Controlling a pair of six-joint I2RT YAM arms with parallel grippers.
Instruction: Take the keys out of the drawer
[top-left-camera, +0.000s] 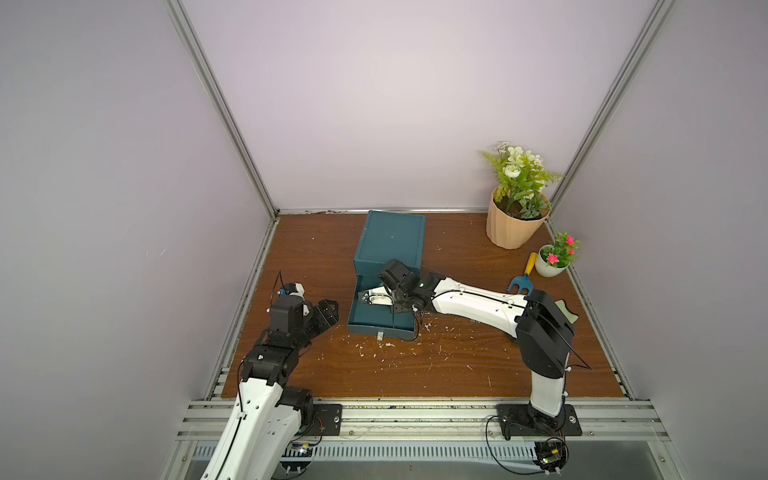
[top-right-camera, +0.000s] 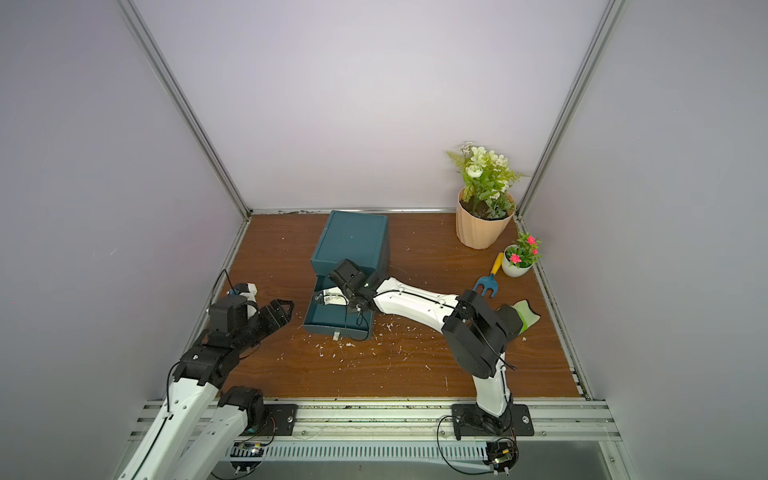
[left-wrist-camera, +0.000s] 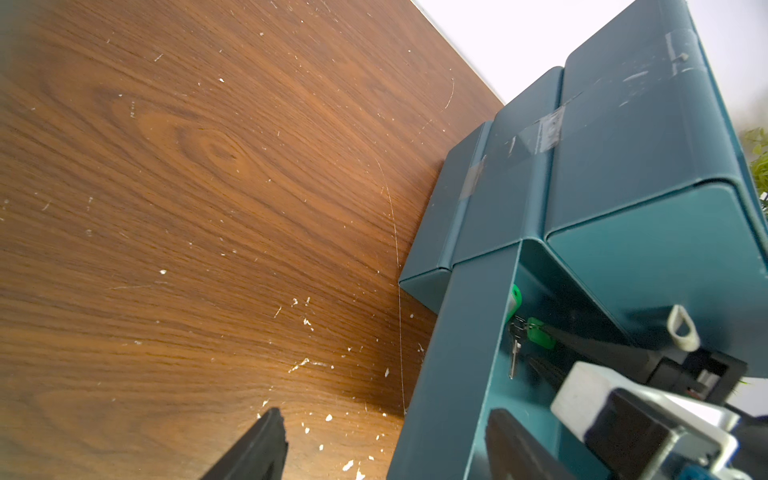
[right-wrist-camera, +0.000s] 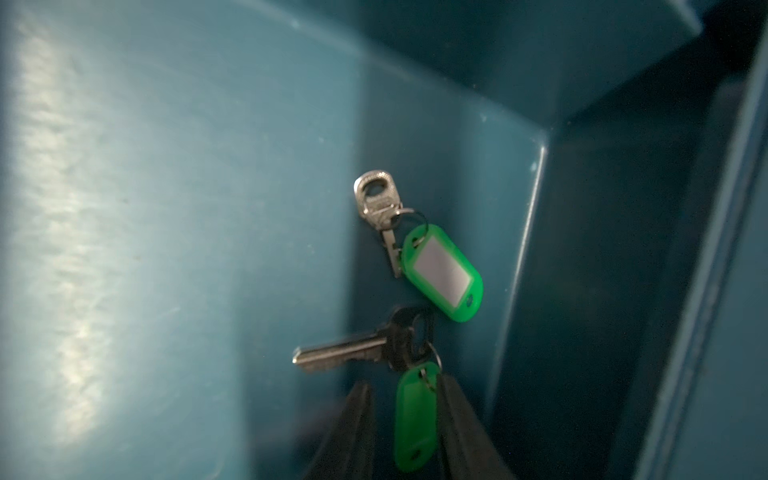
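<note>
Two sets of keys lie in the drawer (top-left-camera: 369, 328), which is pulled out of the teal cabinet (top-left-camera: 392, 236). In the right wrist view, a silver key (right-wrist-camera: 377, 200) is ringed to a green tag with a white label (right-wrist-camera: 442, 272). Nearer the fingers lies a darker key (right-wrist-camera: 344, 352) joined to a second green tag (right-wrist-camera: 416, 416). My right gripper reaches into the drawer, its fingers on either side of this second tag; a gap shows on the tag's left. My left gripper is open beside the drawer's left wall, with nothing between its fingers.
A large flower pot (top-left-camera: 512, 224), a small potted plant (top-left-camera: 552, 260) and a blue hand fork (top-left-camera: 521, 281) with a yellow handle stand or lie at the right. Pale scraps litter the wooden table around the drawer. Free room lies left of the cabinet.
</note>
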